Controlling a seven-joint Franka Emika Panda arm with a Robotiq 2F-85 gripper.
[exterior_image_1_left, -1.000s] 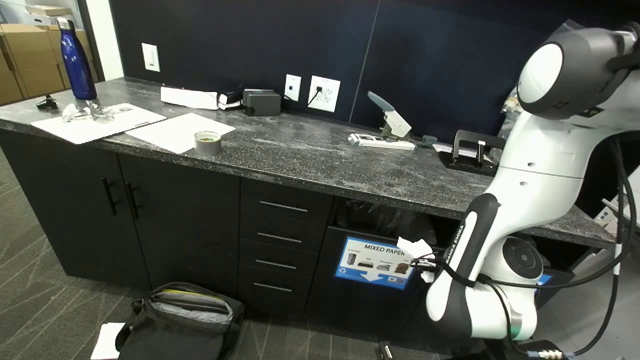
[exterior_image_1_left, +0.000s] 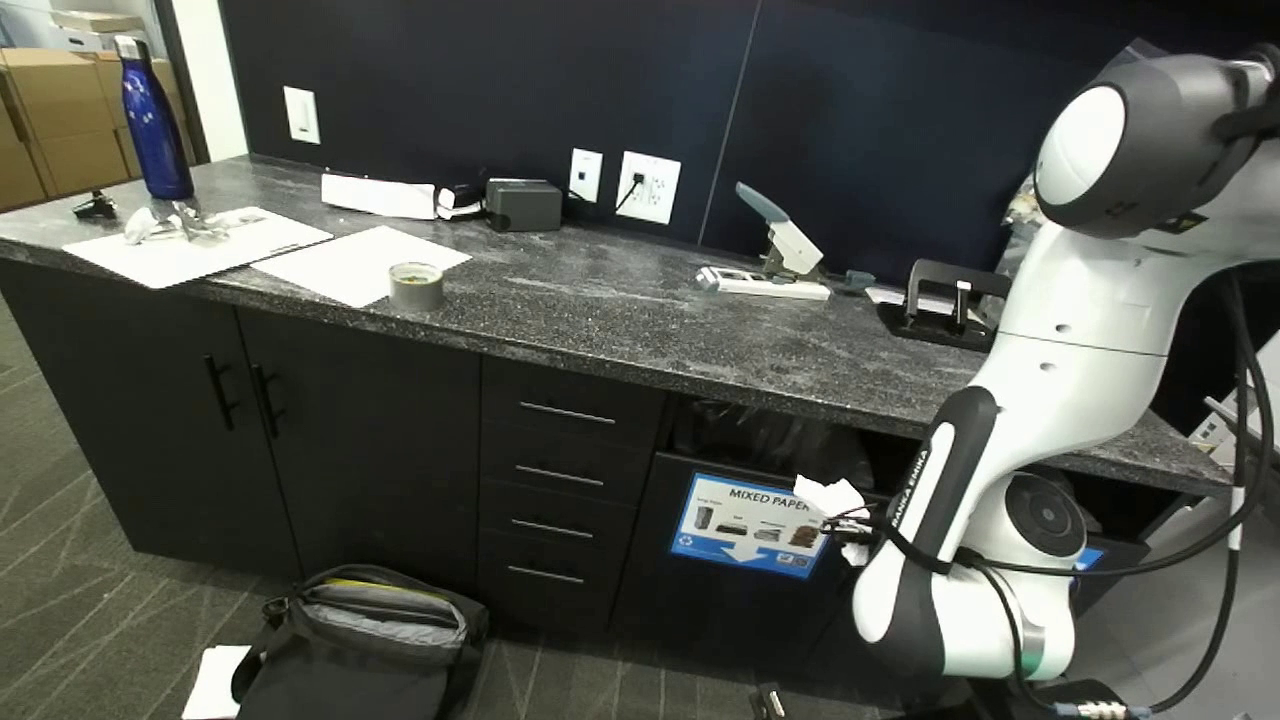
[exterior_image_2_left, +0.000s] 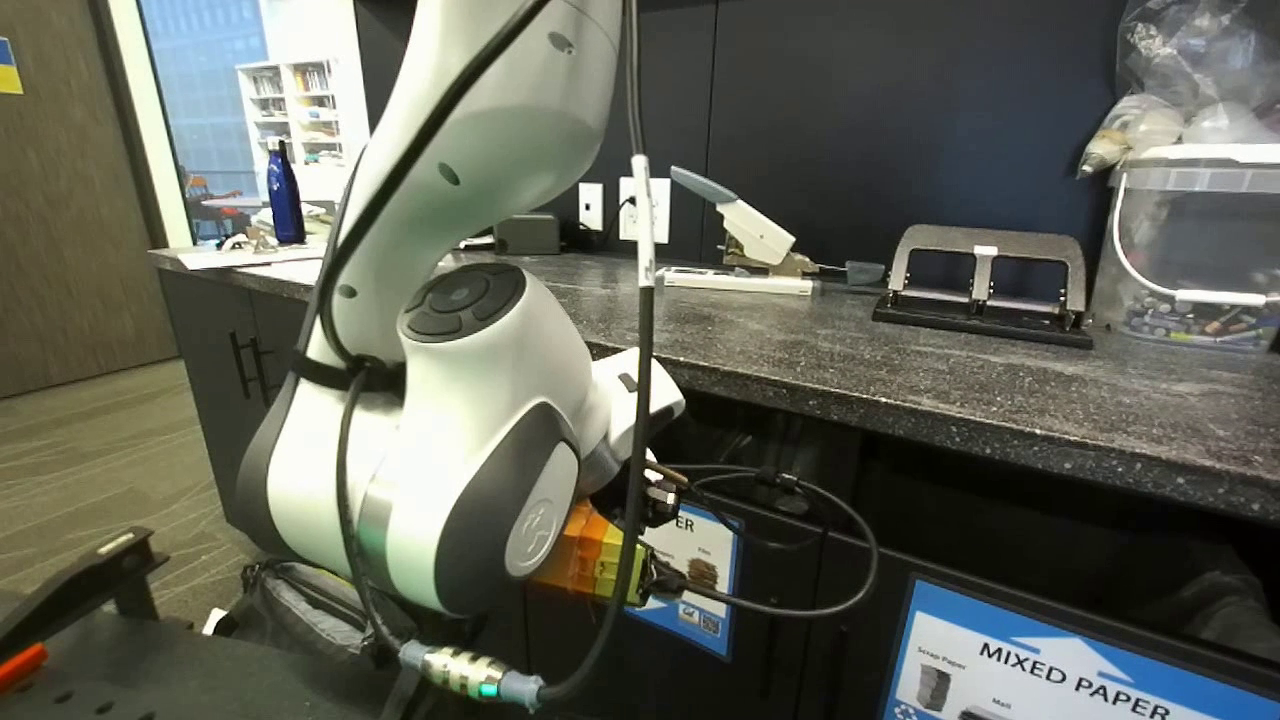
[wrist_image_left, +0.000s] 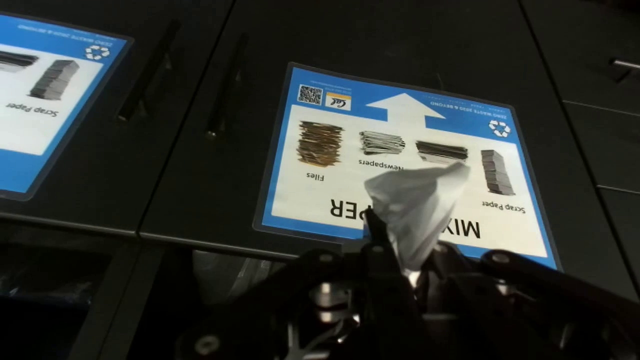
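Observation:
A crumpled white paper (wrist_image_left: 414, 204) is pinched in my gripper, sticking out past the fingertips in the wrist view. In exterior view 1 the same paper (exterior_image_1_left: 828, 494) shows in front of the black cabinet, below the counter's edge and beside the "Mixed Paper" sign (exterior_image_1_left: 750, 524). Behind the paper in the wrist view is that sign (wrist_image_left: 336, 204), upside down there. The arm hides most of the gripper in exterior view 2. An open slot (exterior_image_1_left: 768, 438) with a clear bag inside runs above the signed cabinet front.
On the counter (exterior_image_1_left: 576, 318) stand a stapler (exterior_image_1_left: 774, 270), a hole punch (exterior_image_2_left: 984, 282), a tape roll (exterior_image_1_left: 416, 288) and a blue bottle (exterior_image_1_left: 156, 126). White sheets (exterior_image_1_left: 366, 264) lie at the left. On the floor sits a black bag (exterior_image_1_left: 372, 648). Cables loop around the arm.

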